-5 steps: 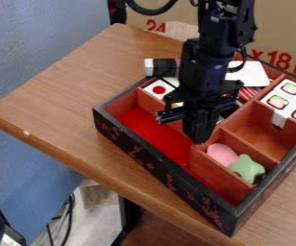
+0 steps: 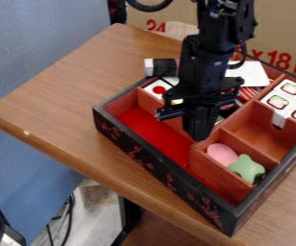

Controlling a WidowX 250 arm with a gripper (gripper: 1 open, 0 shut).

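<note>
My black gripper hangs low over the middle of a dark box with a red interior, between its long red compartment and the orange dividers. Its fingertips are down inside the box; whether they hold anything is hidden. A pink piece and a pale green star lie in a front compartment. White tiles with red marks fill the right compartment, and more white pieces sit at the back under the arm.
The wooden table is clear on the left. A white card lies in the back part of the box, and a cardboard box stands at the back.
The arm and gripper have shifted very slightly; the things in the box look unchanged.
</note>
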